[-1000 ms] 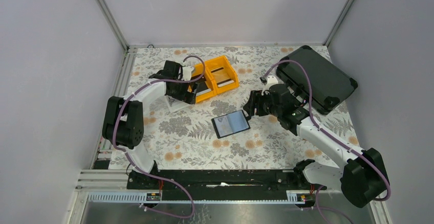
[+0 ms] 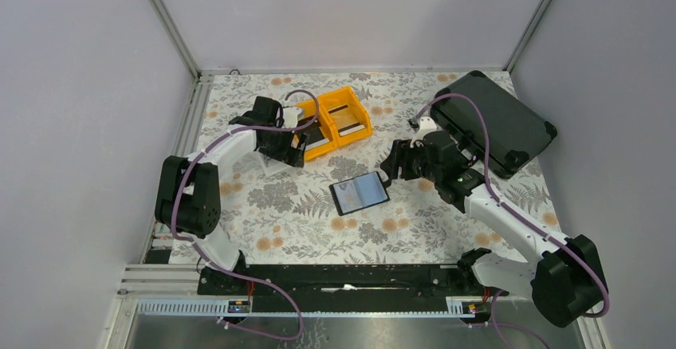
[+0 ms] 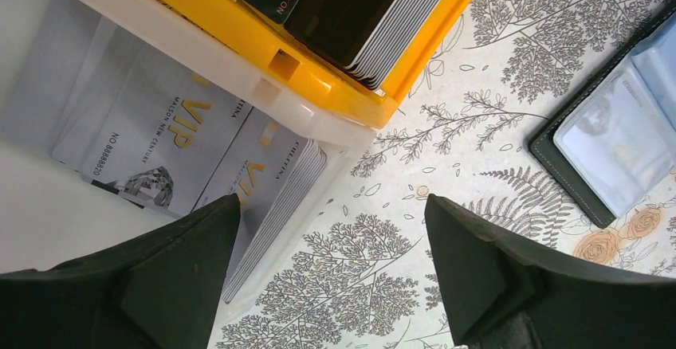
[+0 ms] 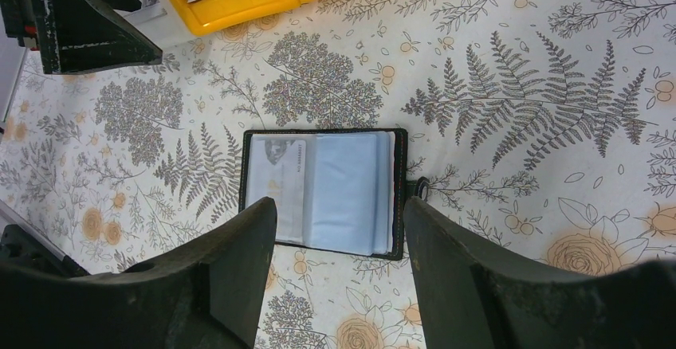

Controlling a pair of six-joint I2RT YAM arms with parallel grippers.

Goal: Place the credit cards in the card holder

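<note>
The card holder lies spread open on the table, black-edged with clear sleeves; a pale card shows in its left side. Silver VIP cards stand stacked in a white translucent box at the left, and black VIP cards fill a yellow box beside it. Over the white box my left gripper hangs with its fingers apart and nothing between them; its left finger overlaps the silver stack in view. My right gripper is open and empty, close to the holder's right end.
Two yellow boxes sit joined at the back, the right one holding few cards. A large dark case stands at the right, behind the right arm. Patterned table is clear around the holder.
Compared with a second ago, my left gripper sits slightly lower in the top view, still over the white box. The right arm has barely shifted; holder and boxes are unmoved.
</note>
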